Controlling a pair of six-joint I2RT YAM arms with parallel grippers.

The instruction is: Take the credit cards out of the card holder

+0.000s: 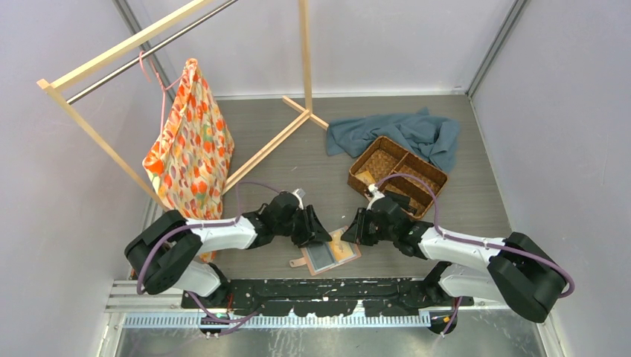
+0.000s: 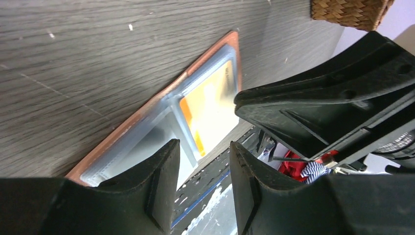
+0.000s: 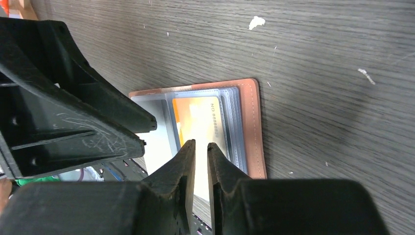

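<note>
An open tan card holder (image 1: 320, 260) lies flat near the table's front edge, with clear sleeves and a yellow card (image 3: 198, 117) in the right-hand sleeves. My left gripper (image 1: 316, 238) hovers over its left half, fingertips (image 2: 166, 152) apart with nothing between them. My right gripper (image 1: 353, 234) is over the yellow card's side; in the right wrist view its fingertips (image 3: 188, 149) stand slightly apart above the card, nothing visible held. Each gripper shows large in the other's wrist view.
A wicker basket (image 1: 357, 172) with compartments stands behind the right arm, a blue cloth (image 1: 394, 130) behind it. A wooden rack with a hanging patterned fabric (image 1: 190, 149) occupies the left. Bare table lies between rack and basket.
</note>
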